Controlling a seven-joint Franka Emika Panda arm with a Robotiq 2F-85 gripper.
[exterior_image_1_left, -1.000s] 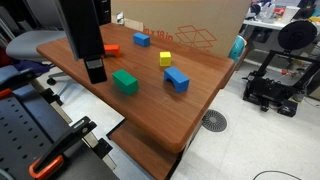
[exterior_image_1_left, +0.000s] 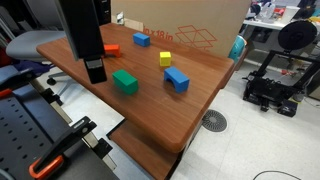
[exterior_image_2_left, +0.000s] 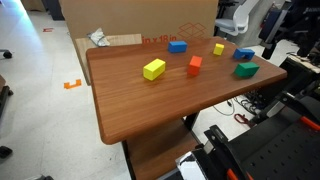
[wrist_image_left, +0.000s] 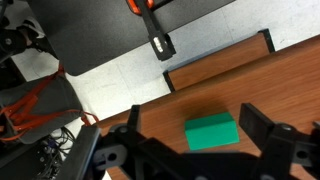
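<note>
A green block (exterior_image_1_left: 125, 81) lies near the front edge of the brown wooden table (exterior_image_1_left: 165, 125). In the wrist view the green block (wrist_image_left: 211, 132) shows between and below the spread fingers of my gripper, which is open and holds nothing. One dark finger (exterior_image_1_left: 95, 72) hangs just left of that block in exterior view 1, seemingly above the tabletop. Farther back on the same surface are a blue block (exterior_image_1_left: 176, 79), a small yellow block (exterior_image_1_left: 165, 60), another blue block (exterior_image_1_left: 141, 40) and a red block (exterior_image_2_left: 194, 65). A larger yellow block (exterior_image_2_left: 154, 69) sits toward the table's other end.
A black mounting surface (exterior_image_1_left: 30, 130) carries a clamp with red-orange parts (exterior_image_1_left: 47, 166), whose bar reaches toward the gap beside the table. A tall cardboard panel (exterior_image_2_left: 135, 22) stands along the back. Bare wood (exterior_image_2_left: 118, 95) fills the end away from my arm.
</note>
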